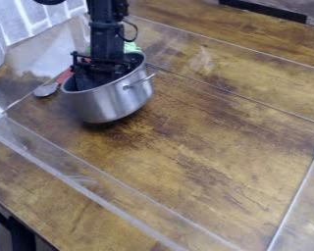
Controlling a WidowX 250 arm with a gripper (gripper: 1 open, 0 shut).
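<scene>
My gripper (102,67) is lowered into the mouth of a steel pot (114,98) in the upper left of the camera view. The pot's rim looks tilted, and a loop handle shows on its right side. The fingertips are hidden in the dark inside and against the rim, so I cannot tell whether they are open or shut on the pot.
A spoon (44,89) with a red handle lies left of the pot, and something green (132,48) is behind the arm. Clear panels edge the wooden table (212,147), whose middle and right are bare. A white cloth (23,20) is at the far left.
</scene>
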